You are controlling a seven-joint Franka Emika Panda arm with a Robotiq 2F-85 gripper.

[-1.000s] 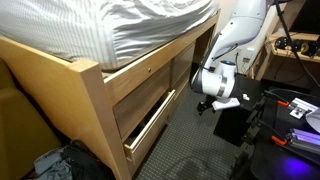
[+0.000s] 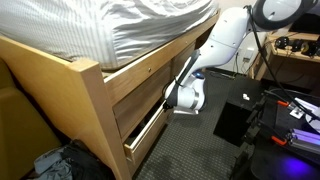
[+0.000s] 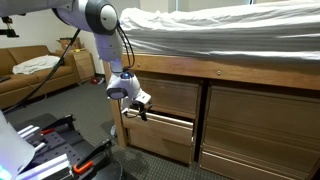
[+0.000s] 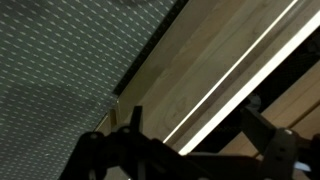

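Observation:
A low wooden drawer (image 2: 147, 138) under the bed stands partly pulled out, with a dark gap behind its front panel. The far end of this drawer is where my gripper (image 2: 172, 106) is, low beside the bed. From the other side, the gripper (image 3: 141, 114) appears at the left end of the drawer front (image 3: 160, 138). In the wrist view the fingers (image 4: 272, 140) are dark and spread wide, so the gripper looks open. The pale top edge of the drawer (image 4: 232, 98) runs diagonally between them. Whether either finger touches the wood cannot be told.
The bed frame (image 3: 240, 75) with closed panels rises beside the arm. A black box (image 2: 236, 118) stands on the grey carpet (image 2: 195, 150). Dark bags (image 2: 70, 165) lie near the bed's end. Open carpet lies in front of the drawer.
Over the last second the arm has swung from above the carpet near the black box toward the bed. The gripper is now at the drawer, which looks unmoved.

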